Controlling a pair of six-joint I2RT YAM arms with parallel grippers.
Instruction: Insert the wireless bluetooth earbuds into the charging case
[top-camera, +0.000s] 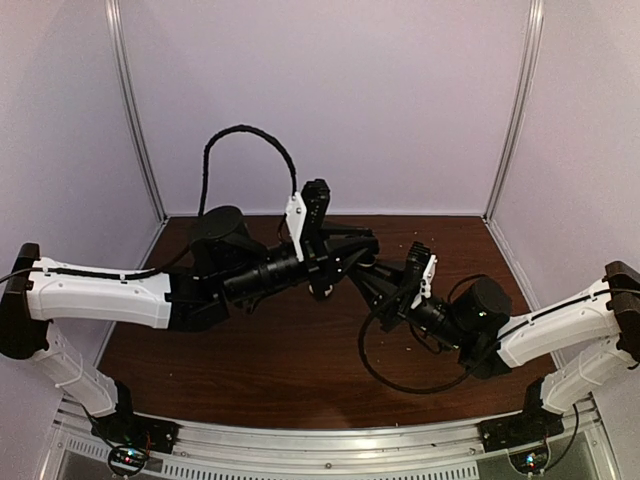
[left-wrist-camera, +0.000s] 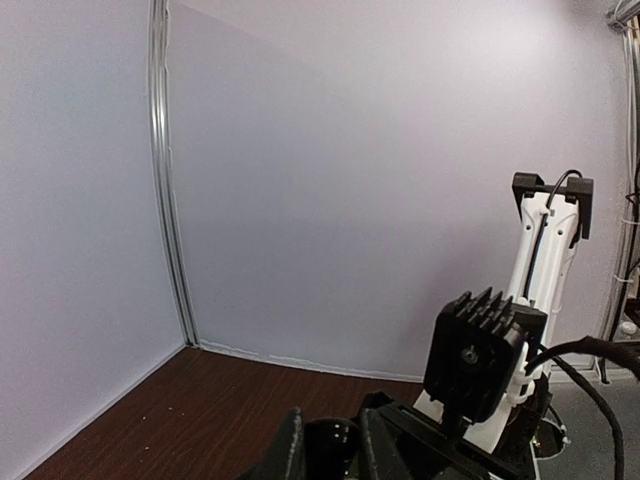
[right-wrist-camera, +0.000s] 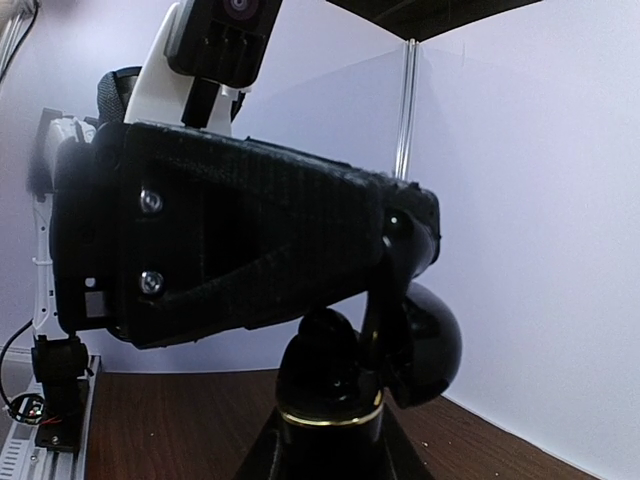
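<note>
Both grippers meet in mid-air over the middle of the table. In the right wrist view, my right gripper is shut on the glossy black charging case (right-wrist-camera: 325, 385) with a gold band. Above it my left gripper is shut on a small black earbud (right-wrist-camera: 400, 235), held right at the case's top. A rounded black part (right-wrist-camera: 425, 345), apparently the case's lid, stands behind at the right. Whether the earbud is seated cannot be told. In the left wrist view the left gripper's held piece (left-wrist-camera: 330, 445) is mostly out of frame.
The wooden table (top-camera: 300, 370) is bare around and beneath the two arms, except for a small white object mostly hidden beneath the left gripper. White walls enclose it at the back and sides. Black cables loop above the left arm and below the right wrist.
</note>
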